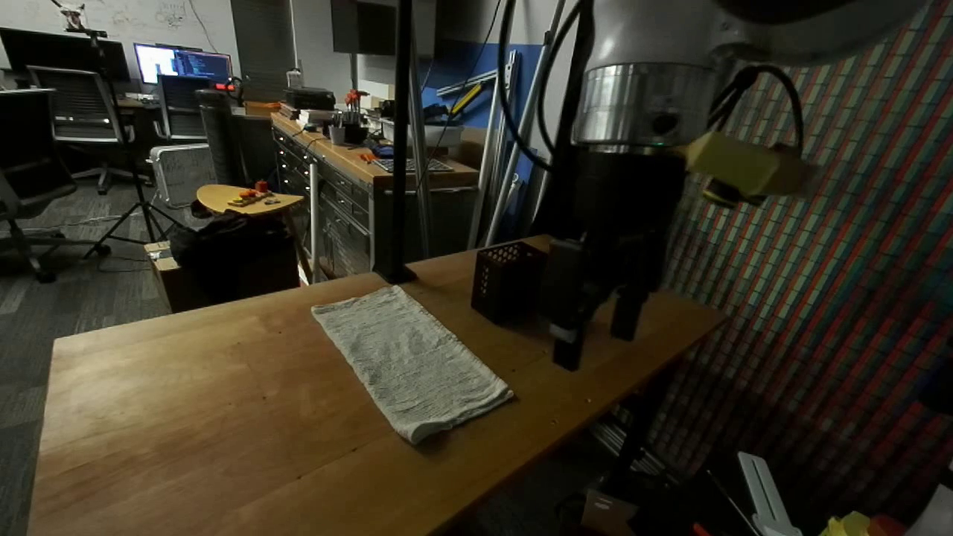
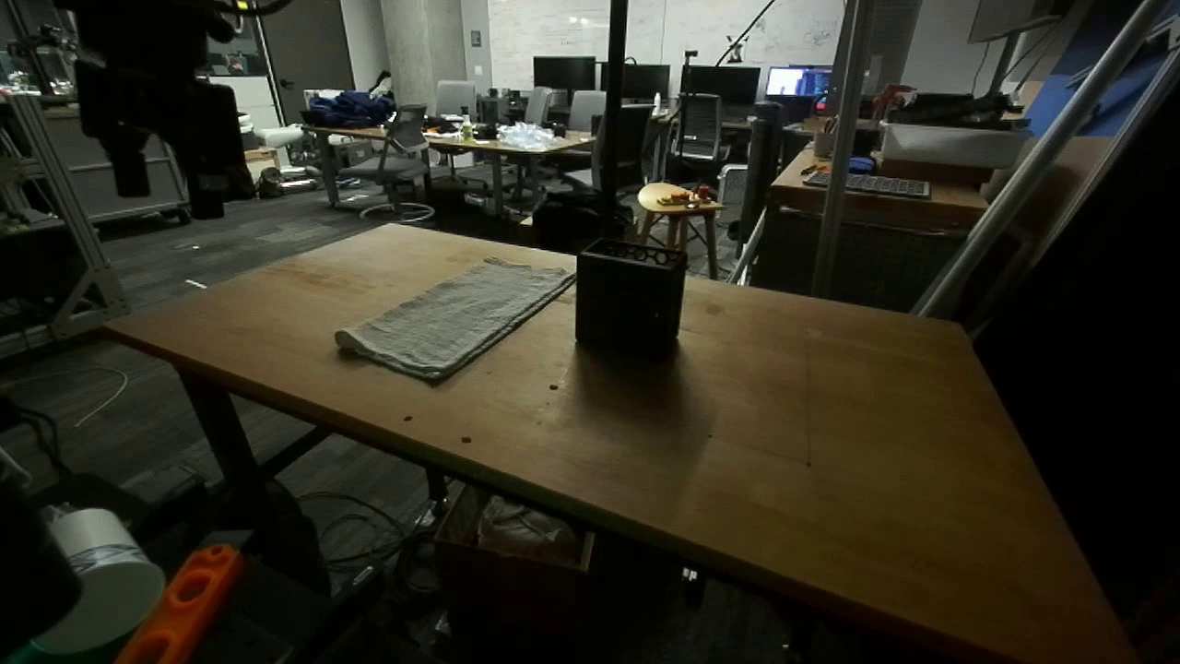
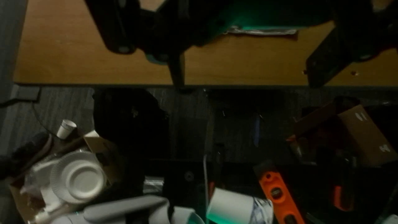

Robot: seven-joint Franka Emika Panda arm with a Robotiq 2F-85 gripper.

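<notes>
A pale grey cloth [image 1: 409,362] lies flat, folded to a long rectangle, on the wooden table [image 1: 179,402]; its near end is slightly raised. Beside it stands a dark basket [image 2: 631,299] with holes in its sides, upright. In exterior view 1 my gripper [image 1: 596,348] hangs in front of the basket's right side, fingers pointing down and apart. From exterior view 2 the gripper [image 2: 166,194] appears high at the upper left, clear of the tabletop. Looking down from the wrist, I see the open gripper over the table edge with nothing between its fingers; a sliver of cloth [image 3: 261,32] shows behind it.
Bare tabletop surrounds the cloth. Beyond the near table edge are an orange level [image 3: 278,192], a white cup-like roll [image 3: 233,205], stacked white bowls [image 3: 80,179] and an open cardboard box [image 3: 363,130]. A black post [image 1: 402,179] rises at the table's far edge.
</notes>
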